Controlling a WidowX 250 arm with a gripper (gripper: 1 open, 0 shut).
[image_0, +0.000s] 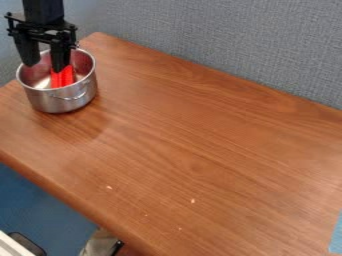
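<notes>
A steel pot (58, 98) stands near the left end of the wooden table, with a bright red object (62, 77) inside it, partly hidden by the pot and the gripper. My black gripper (43, 58) hangs over the pot at the upper left, its fingers reaching down toward the rim and interior. Whether it is open or shut on anything is unclear.
The rest of the wooden table (214, 150) is bare apart from tiny specks. A grey padded wall (241, 40) runs behind it. Blue floor and some hardware show past the front-left edge.
</notes>
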